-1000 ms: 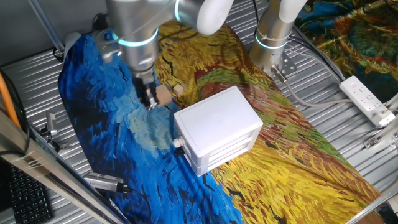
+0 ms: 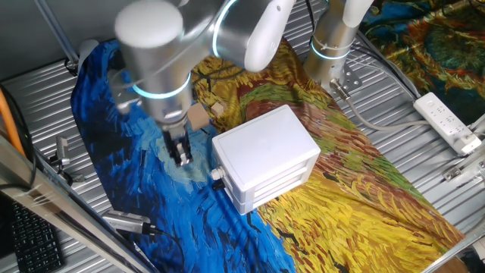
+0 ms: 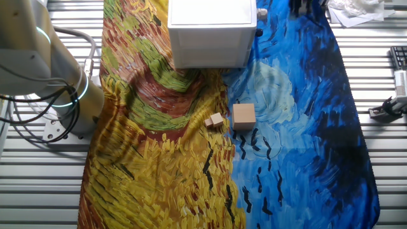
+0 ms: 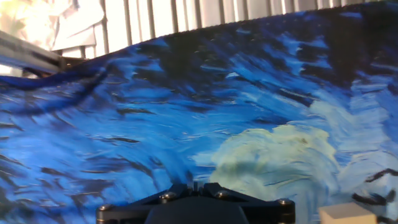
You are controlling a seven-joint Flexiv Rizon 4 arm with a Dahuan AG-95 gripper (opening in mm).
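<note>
My gripper [image 2: 180, 158] hangs over the blue part of the cloth, left of the white drawer box [image 2: 265, 144]. In the wrist view the fingertips of the gripper stand together, shut, and nothing shows between them. A tan block [image 3: 243, 117] rests on the cloth. It is behind my gripper in exterior view 1, and its corner enters the wrist view at the lower right. Close beside it lies a smaller light wooden block [image 3: 217, 119], with a darker piece against it. The box carries a white knob [image 2: 217, 174] on its side facing my gripper.
A painted cloth [image 3: 159, 178] covers the table, wrinkled in places. On the right in exterior view 1 are my arm's base [image 2: 330, 57] and a power strip [image 2: 449, 121]. A metal device [image 2: 127, 221] lies at the front left. Blue cloth left of the box is clear.
My gripper has moved away from the tan block, down the picture in exterior view 1, to beside the knob side of the box. The blocks and the box have stayed put.
</note>
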